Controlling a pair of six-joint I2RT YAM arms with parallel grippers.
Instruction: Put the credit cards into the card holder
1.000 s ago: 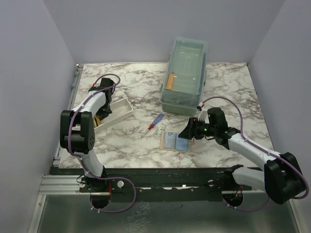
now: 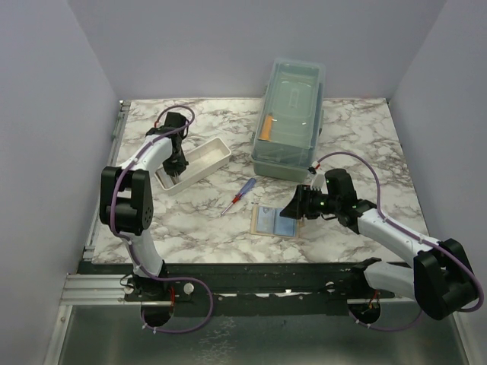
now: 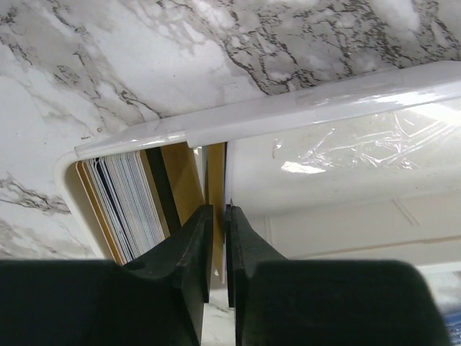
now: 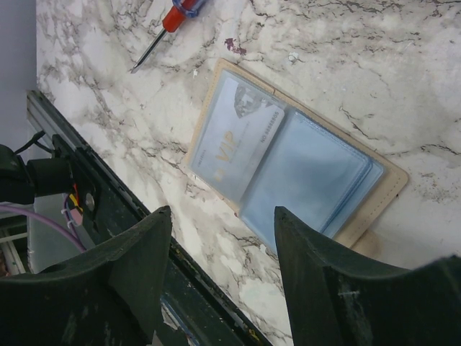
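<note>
My left gripper is down in a white tray (image 2: 205, 163), its fingertips close together at a thin card (image 3: 216, 173) beside a row of upright cards (image 3: 128, 202); whether it grips that card is unclear. The card holder (image 4: 374, 196) lies on the table with a pale VIP card (image 4: 238, 137) and blue cards (image 4: 302, 180) on it. Above its near side hangs my right gripper, open and empty.
A large lidded plastic box (image 2: 293, 114) stands at the back centre. A screwdriver (image 2: 243, 190) lies between tray and card holder. The front middle of the table is partly covered by the card holder.
My left gripper and the tray are further right than a second ago. The right arm looks unchanged.
</note>
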